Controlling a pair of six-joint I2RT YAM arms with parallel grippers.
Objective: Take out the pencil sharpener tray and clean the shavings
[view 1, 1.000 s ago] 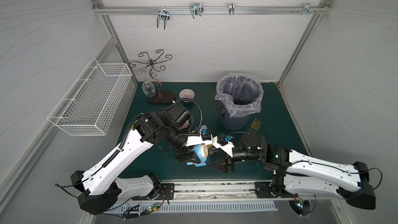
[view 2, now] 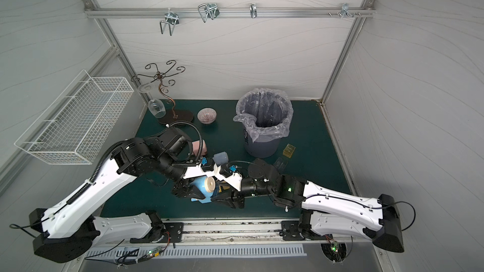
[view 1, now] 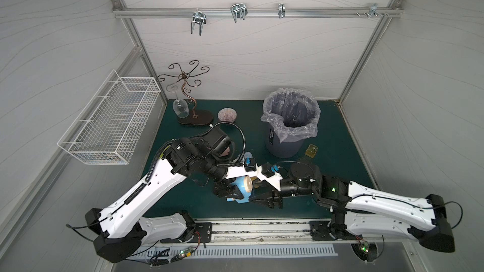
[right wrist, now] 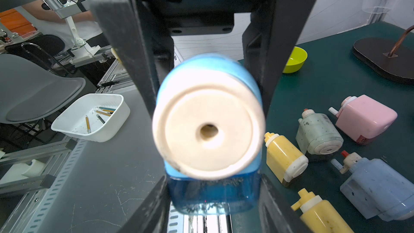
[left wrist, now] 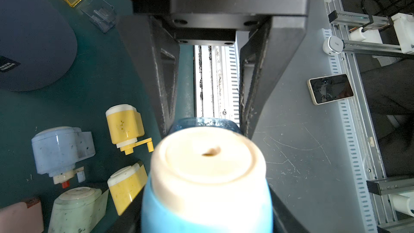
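Observation:
A light-blue pencil sharpener with a cream end face is held up near the front edge between my two grippers. My left gripper is shut on it. My right gripper is at its other side, its fingers around the dark-blue translucent tray at the sharpener's bottom; whether they press on it is unclear. Other sharpeners in yellow, pale blue, green and pink stand on the green table.
A lined bin stands back right, with loose translucent trays beside it. A glass stand, small bowl and wire basket are at the left and back. A white container with pencils sits off the front.
My right gripper has moved very slightly toward the held sharpener over the last second. The left arm looks unchanged.

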